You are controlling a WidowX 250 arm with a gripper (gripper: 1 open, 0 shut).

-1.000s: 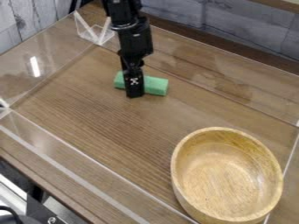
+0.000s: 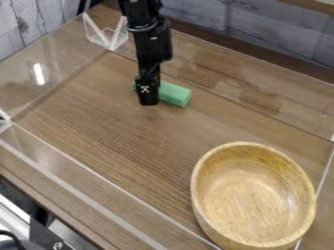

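Note:
My black gripper (image 2: 148, 86) reaches down from the top over a green block (image 2: 174, 95) lying on the wooden table (image 2: 92, 137). The fingers are open, low over the block's left part and partly hiding it; whether they touch it I cannot tell.
A large round tan bowl (image 2: 253, 193) sits at the lower right. The left and middle of the table are mostly clear. Dark cables lie at the bottom left corner, and a whitish object is at the left edge.
The gripper has shifted slightly and turned over the block, its fingers now covering more of the left part. The bowl has not moved.

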